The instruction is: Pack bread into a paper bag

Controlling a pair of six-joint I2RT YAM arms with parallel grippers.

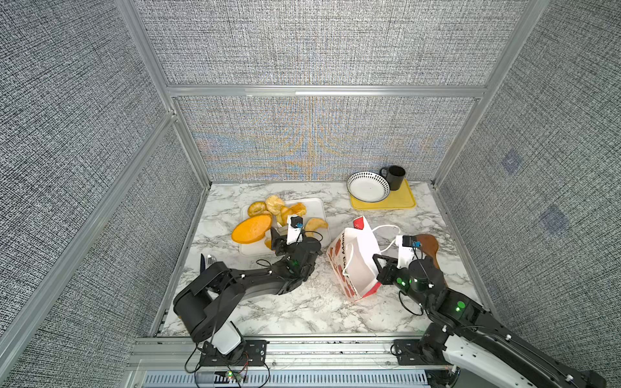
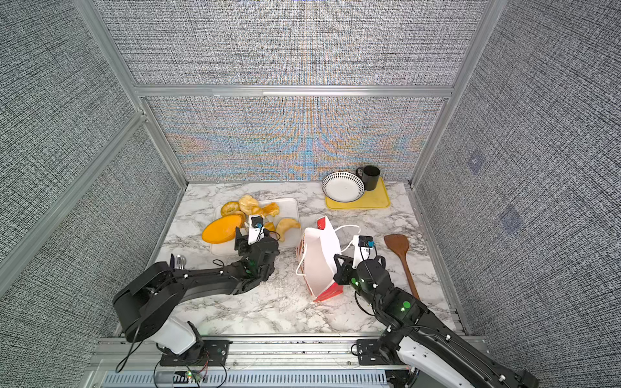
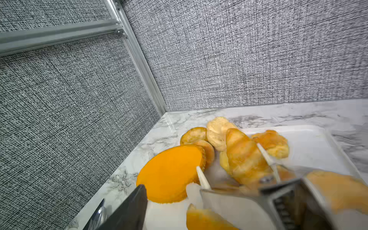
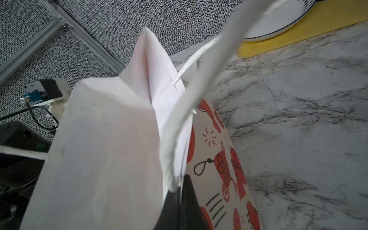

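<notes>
My left gripper stands part open low over the white tray [image 3: 306, 136]. Blurred metal tongs [image 3: 237, 205] lie across the left wrist view, close to its right-hand finger and clear of the left-hand finger [image 3: 132, 207]. A striped bread roll [image 3: 245, 157] is just beyond them. Around it are a bagel-like bread [image 3: 193, 135], a smaller golden piece [image 3: 273, 142] and a large orange oval piece [image 3: 172, 172]. The paper bag [image 1: 362, 262] stands tilted, its mouth open. My right gripper is shut on its rim near a white handle [image 4: 214, 65].
At the back right, a yellow mat [image 1: 372, 204] bears a patterned plate [image 1: 368, 187] and a dark mug [image 1: 393, 176]. A wooden spatula [image 2: 396, 245] lies at the right, cutlery [image 2: 178, 261] at the left. The front middle is bare.
</notes>
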